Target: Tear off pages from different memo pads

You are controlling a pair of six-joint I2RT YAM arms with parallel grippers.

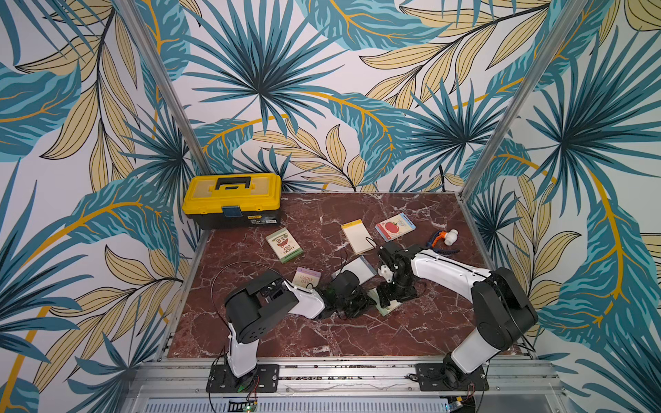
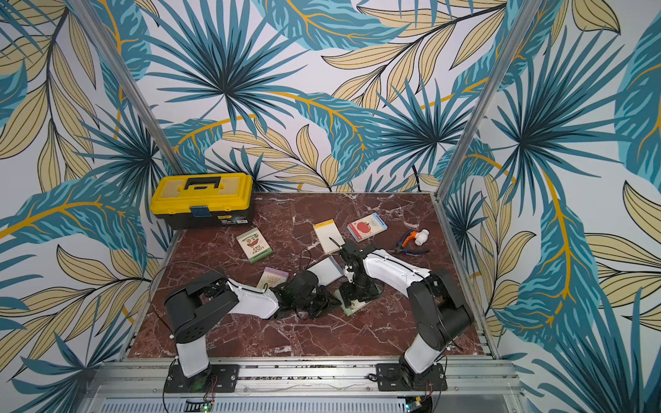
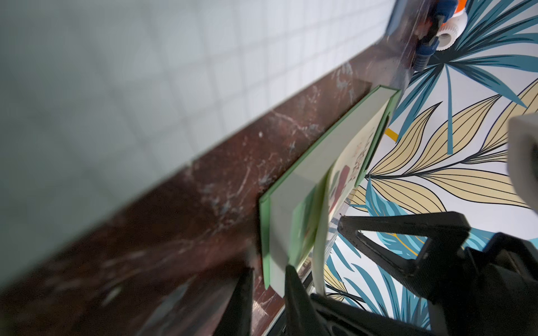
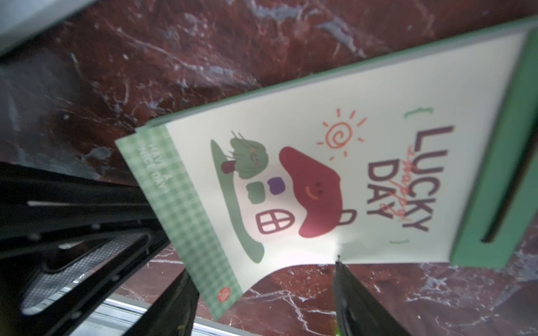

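Note:
The green-edged "Lucky Day" memo pad (image 4: 313, 184) lies under both grippers. Its cover, with the cartoon house, is raised and curls at the near corner; pale pages (image 3: 330, 162) show beneath it in the left wrist view. My left gripper is at the pad's near corner, its fingers (image 3: 294, 296) apart and the corner edge close to the gap; whether they touch paper is unclear. Above the curled side, my right gripper stands open with its fingers (image 4: 347, 296) wide apart. Its fingers also show dark at the left wrist view's right side.
A grid-paper pad (image 1: 359, 269) lies just behind the grippers. Other pads are the purple (image 1: 306, 276), brown-pictured (image 1: 284, 244), yellow-topped (image 1: 356, 236) and apple ones (image 1: 395, 227). Pliers (image 1: 447, 250) and a yellow toolbox (image 1: 232, 196) stand farther back. The front table is clear.

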